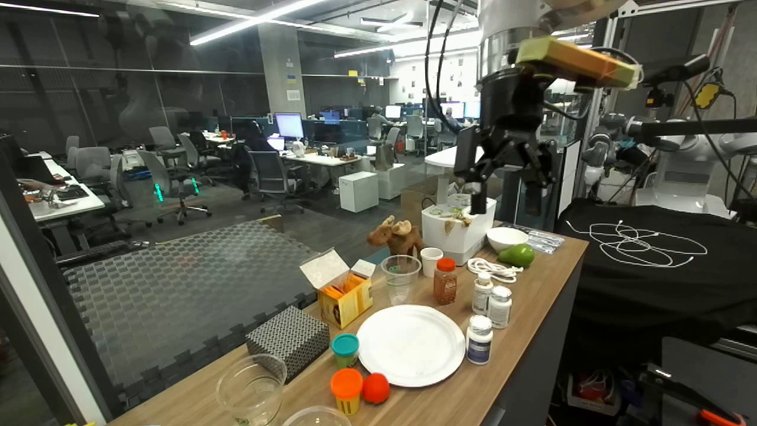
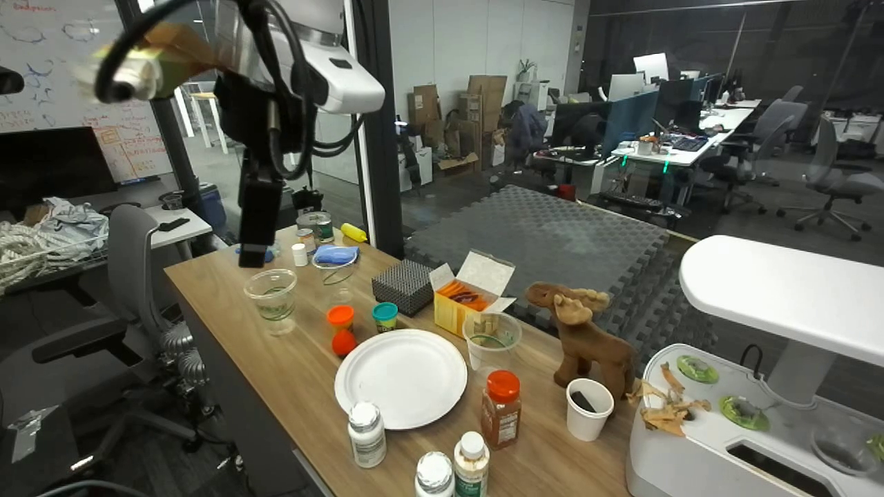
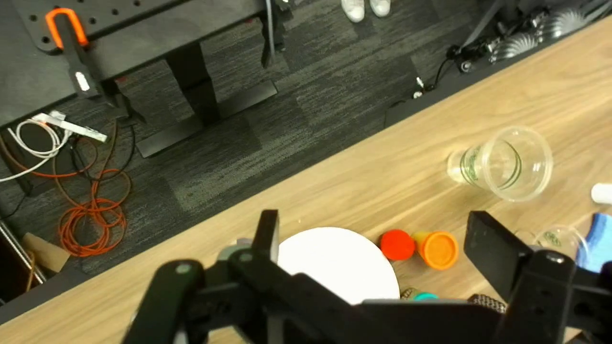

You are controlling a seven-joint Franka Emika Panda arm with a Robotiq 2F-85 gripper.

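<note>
My gripper (image 1: pixel 505 190) hangs open high above the table's right side, nothing between its fingers. Far below it, in the wrist view, lie a white plate (image 3: pixel 338 261), a red ball (image 3: pixel 397 244) and an orange-lidded tub (image 3: pixel 439 250). The ball touches or nearly touches the tub, close to the plate's edge. A teal-lidded tub (image 1: pixel 345 349) stands on the other side of the orange one. White bottles (image 1: pixel 479 339) and a red-capped spice jar (image 1: pixel 445 281) stand beside the plate. Part of the plate is hidden by the gripper in the wrist view.
An open yellow box (image 2: pixel 460 310), a dark patterned box (image 2: pixel 402 286), a brown moose toy (image 2: pixel 590 339) and a white planter (image 2: pixel 663 447) line the far side. Clear cups (image 2: pixel 271 294) stand around. A green avocado-like item (image 1: pixel 516 255) lies near a white bowl (image 1: pixel 507 238).
</note>
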